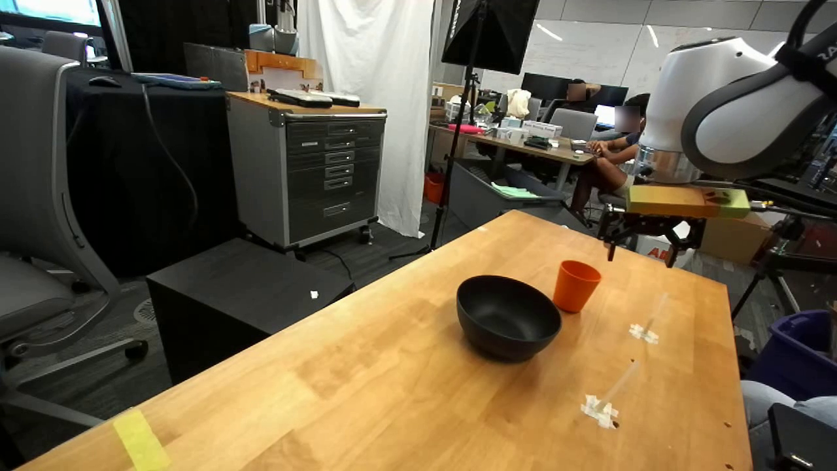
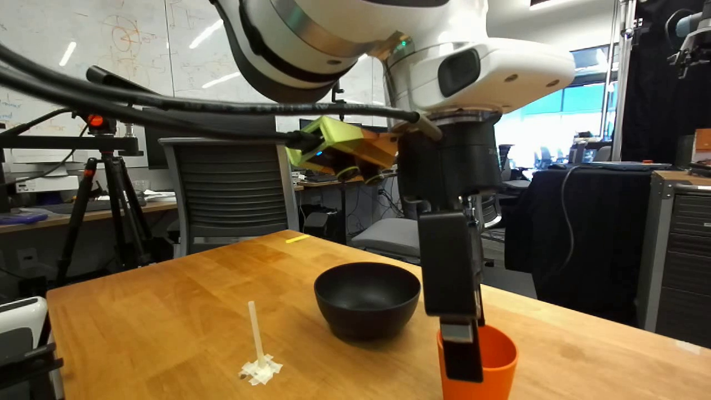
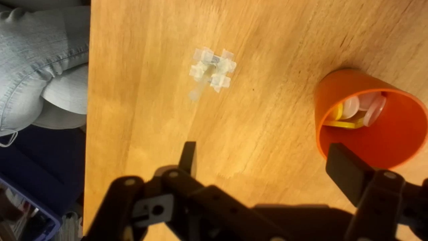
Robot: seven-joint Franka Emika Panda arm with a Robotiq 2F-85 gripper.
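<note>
An orange cup (image 1: 577, 287) stands upright on the wooden table. Inside it, the wrist view shows several small pieces (image 3: 350, 107), some yellow and some pale pink. My gripper (image 1: 640, 255) hangs above the table on the robot-base side of the cup, open and empty. In the wrist view one dark finger (image 3: 349, 172) overlaps the cup's near rim, while the other is over bare wood; whether anything touches cannot be told there. A black bowl (image 1: 508, 318) sits beside the cup, its visible inside empty.
Two thin translucent sticks rise from white tape patches: one patch (image 1: 601, 411) near the table's edge, the other (image 1: 644, 333) closer to the cup. A yellow tape strip (image 1: 141, 441) marks the table's far-left end. The tabletop (image 1: 369, 369) left of the bowl is clear.
</note>
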